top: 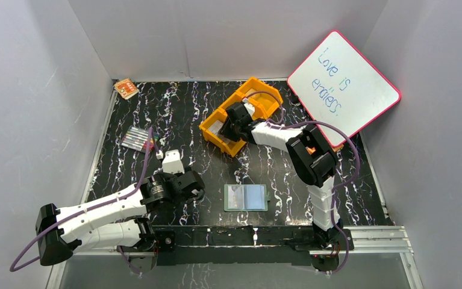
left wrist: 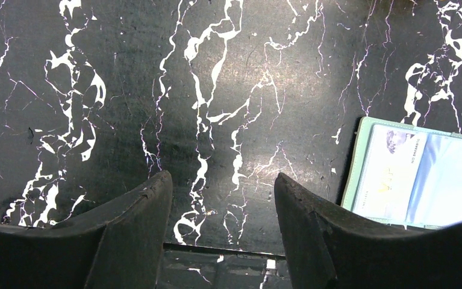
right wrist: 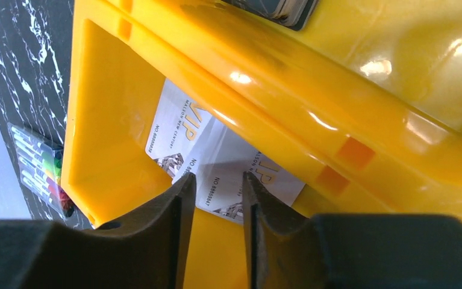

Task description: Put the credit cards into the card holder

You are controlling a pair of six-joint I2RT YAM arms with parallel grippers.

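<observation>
Silvery VIP credit cards [right wrist: 231,162] lie overlapping on the floor of the near compartment of the yellow bin [top: 211,122]. My right gripper points down at them, its fingers parted by a narrow gap; in the right wrist view the fingertips overlap the cards' lower edge, and whether they touch is unclear. The card holder [top: 246,197] lies open on the table near the front edge, a printed card in its left pocket and a pale blue sleeve on the right. Left of the holder, my left gripper stands open above bare table, nothing between its fingers.
Dividing walls [right wrist: 264,114] of the bin rise close beside the right gripper. A pack of markers [top: 137,139] and an orange packet [top: 126,88] lie at the left. A whiteboard [top: 344,84] leans at the back right. Table between bin and holder is clear.
</observation>
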